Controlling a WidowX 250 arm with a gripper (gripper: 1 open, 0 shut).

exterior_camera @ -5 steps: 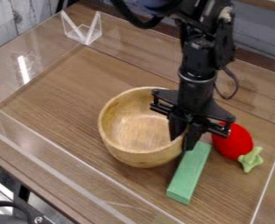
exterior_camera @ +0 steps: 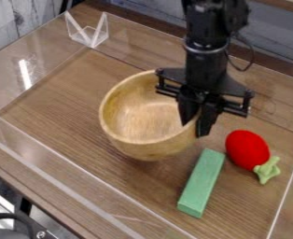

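My black gripper (exterior_camera: 202, 107) hangs over the right side of a tan bowl (exterior_camera: 134, 117), one finger low at its right rim. The bowl is tilted toward the viewer; whether the fingers grip the rim is hard to tell. A green bar (exterior_camera: 202, 183) lies below right of it, and a red object with a light green top (exterior_camera: 246, 149) sits to the right.
The wooden table (exterior_camera: 62, 140) is clear on the left. A small clear plastic stand (exterior_camera: 90, 30) is at the back left. Dark edges border the table at the top right and bottom left.
My gripper has risen and moved slightly left. The bowl has shifted up and left and tilted more, uncovering more of the green bar's surroundings.
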